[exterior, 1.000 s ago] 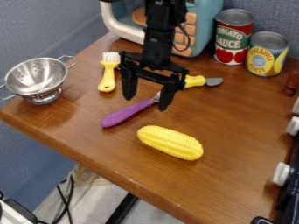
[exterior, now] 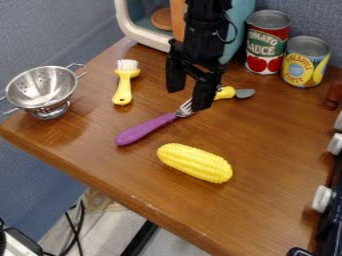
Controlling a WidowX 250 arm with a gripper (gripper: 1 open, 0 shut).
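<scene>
The black gripper [exterior: 189, 87] hangs over the upper middle of the wooden table, just above a purple-handled fork [exterior: 147, 128] and a yellow-handled utensil [exterior: 234, 93]. Its two fingers look spread apart, and I make out nothing held between them. A yellow brush [exterior: 124, 82] lies to its left, and a corn cob [exterior: 194, 162] lies in front of it.
A steel colander [exterior: 42, 90] sits at the left edge. A tomato can [exterior: 263, 44], a yellow can [exterior: 305, 62] and a teal toy box [exterior: 136, 17] stand at the back. Black appliances with white knobs line the right. The front of the table [exterior: 227, 210] is mostly clear.
The gripper has risen a little and shifted slightly back, its angle changed. The objects on the table appear unmoved.
</scene>
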